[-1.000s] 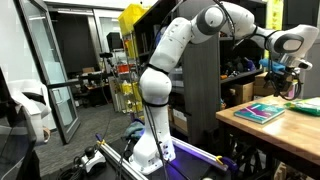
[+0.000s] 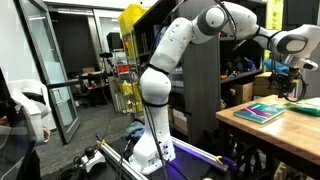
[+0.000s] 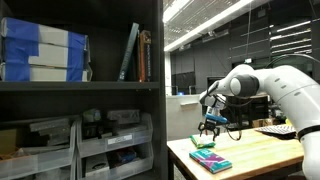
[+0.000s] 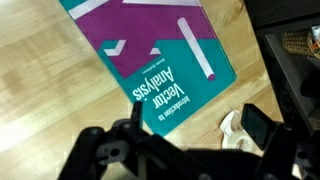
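Observation:
A teal and purple book point(image 4: 165, 60), titled "Introduction to Vector Analysis", lies flat on the wooden table in the wrist view. In exterior view 1 a teal-covered book point(image 2: 258, 113) rests near the table's left side. My gripper is open above the table, its two dark fingertips apart at the bottom of the wrist view. Nothing is held between them. From exterior view 2, the gripper point(image 3: 209, 130) hangs near a green item point(image 3: 203, 142), behind a teal and pink book point(image 3: 210, 160).
Part of a white object point(image 4: 236, 131) shows beside my right finger. A dark bin point(image 4: 292, 60) borders the table at the wrist view's right. Grey shelving point(image 2: 201, 80) stands left of the table in exterior view 1. Bare wood point(image 4: 45, 90) lies left of the book.
Over the last second the arm's hand has shifted slightly to the right in exterior view 1. The book on the table has stayed put.

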